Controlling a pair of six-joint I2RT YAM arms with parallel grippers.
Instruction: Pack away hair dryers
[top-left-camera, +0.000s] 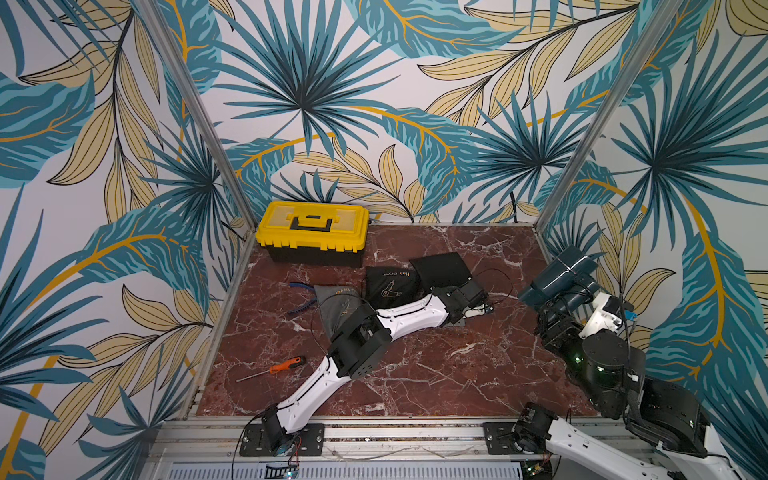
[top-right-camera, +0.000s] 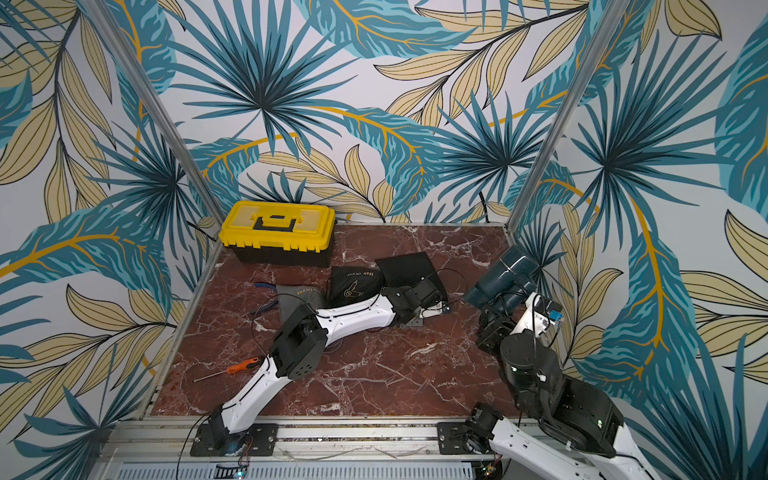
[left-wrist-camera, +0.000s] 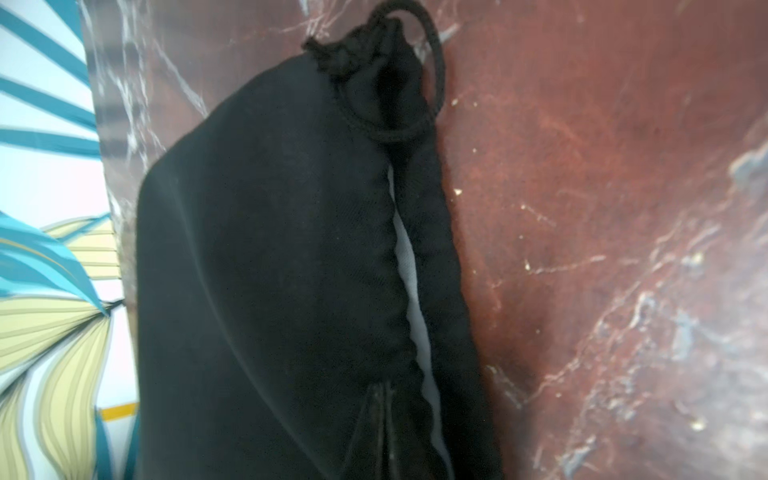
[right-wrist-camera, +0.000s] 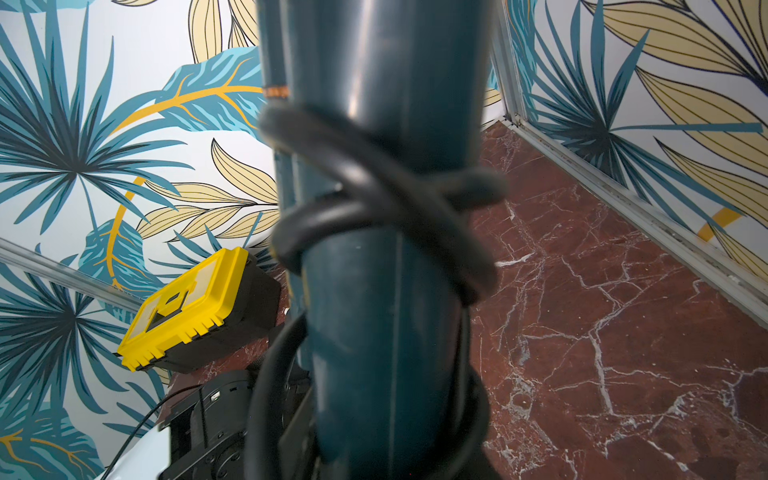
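Note:
A dark teal hair dryer (right-wrist-camera: 384, 336), its black cord (right-wrist-camera: 376, 184) wrapped round it, is held up off the table at the right. My right gripper (top-left-camera: 552, 308) is shut on it; the body hides the fingers in the right wrist view. An open-mouthed black drawstring bag (left-wrist-camera: 272, 288) lies flat on the table (left-wrist-camera: 608, 224), a strip of pale lining showing along its mouth. Over that bag, near the mouth, my left gripper is shut with nothing visible between its fingers. A black bag with hair dryer print (top-left-camera: 388, 288) and a grey bag (top-left-camera: 329, 308) lie left of it.
A yellow-lidded toolbox (top-left-camera: 313, 232) stands at the back left. Blue-handled pliers (top-left-camera: 302, 297) and an orange screwdriver (top-left-camera: 280, 366) lie on the left side. The front right of the table is clear.

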